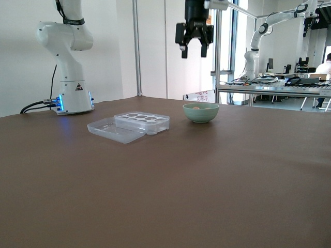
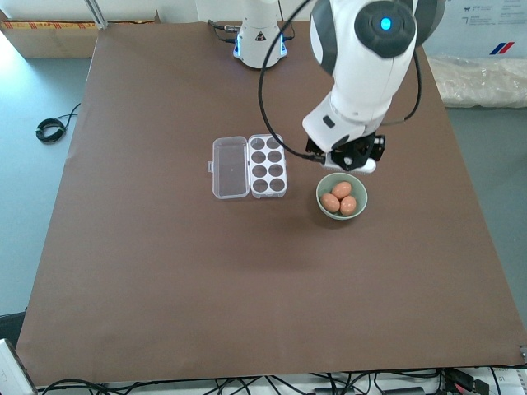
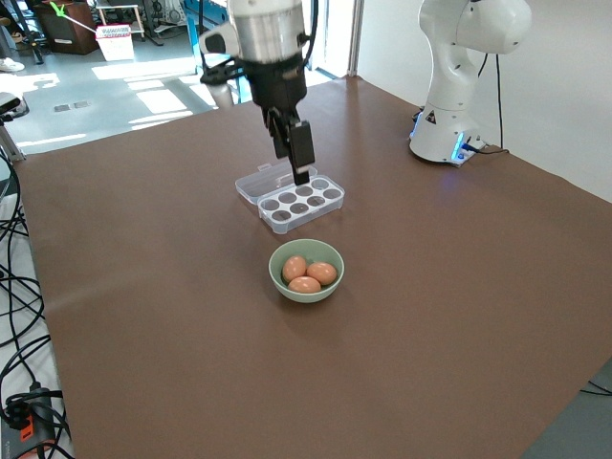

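Observation:
My black gripper (image 1: 194, 50) hangs high above the table, over the area by the green bowl (image 2: 342, 210) (image 1: 201, 114) (image 3: 306, 293). In the top view its two fingers stand apart with nothing seen between them; in the left view it is mostly hidden under the white arm head. Three brown eggs (image 3: 321, 273) lie in the bowl. A clear plastic egg box (image 2: 268, 164) (image 1: 141, 122) (image 3: 301, 206) lies open beside the bowl, its lid flat to one side and all its wells empty.
The brown table (image 2: 247, 288) is otherwise clear. My white robot arm (image 2: 260, 41) (image 3: 445, 124) stands at the back edge. Cables (image 3: 24, 325) run beyond the table's edge.

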